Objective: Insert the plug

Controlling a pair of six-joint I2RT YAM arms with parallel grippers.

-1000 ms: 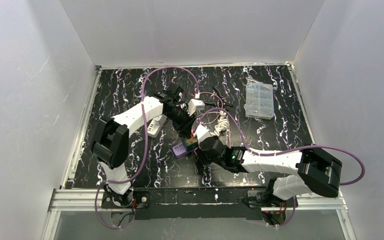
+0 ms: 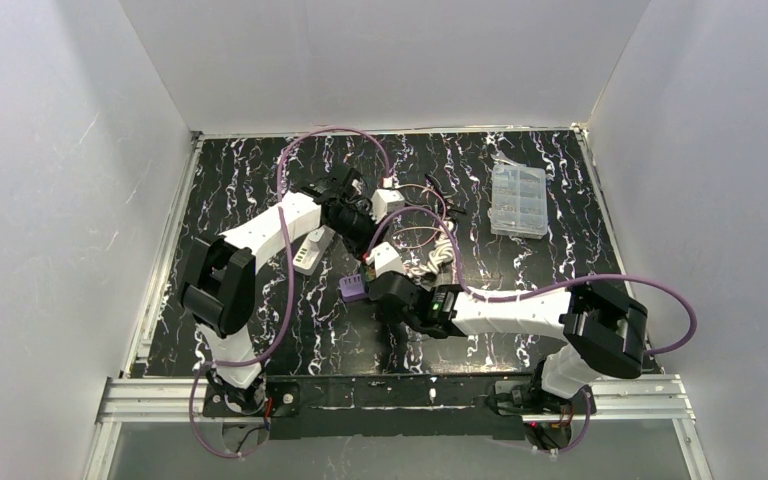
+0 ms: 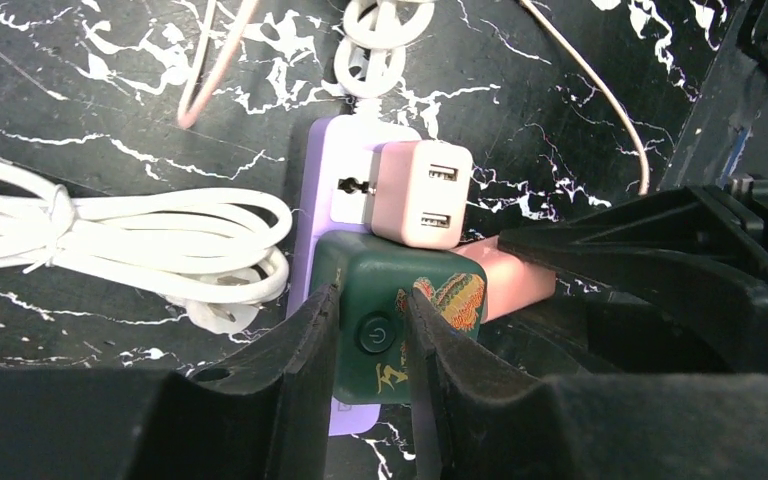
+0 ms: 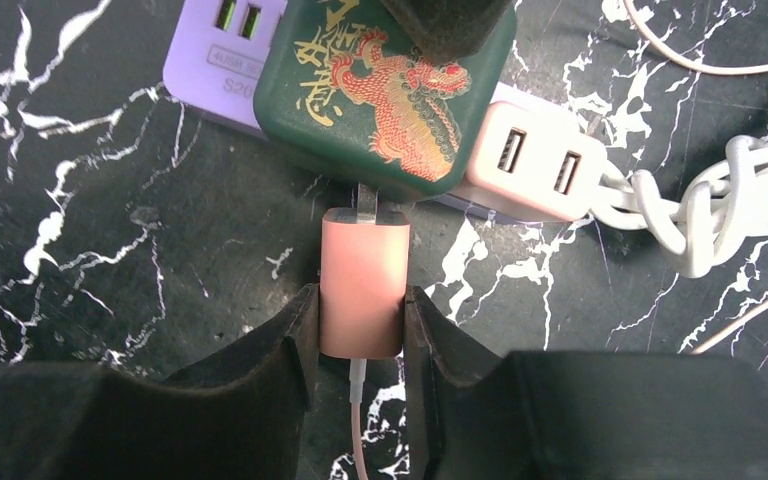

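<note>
A purple power strip [image 3: 316,175] carries a pink USB adapter [image 3: 424,190] and a dark green charger [image 3: 370,370] with a dragon print. My left gripper is shut on the green charger. My right gripper is shut on a pink plug [image 4: 363,260] with a cable, its metal tip at the green charger's side; how deep it sits there I cannot tell exactly, as part of the metal shows.
Coiled white cable [image 3: 160,240] and thin pink cables lie around the strip. A white power strip [image 2: 305,258] lies left of it. A clear compartment box [image 2: 518,200] stands at the back right.
Both grippers, with the purple strip and what they hold, have shifted a little toward the left and back in the top view.
</note>
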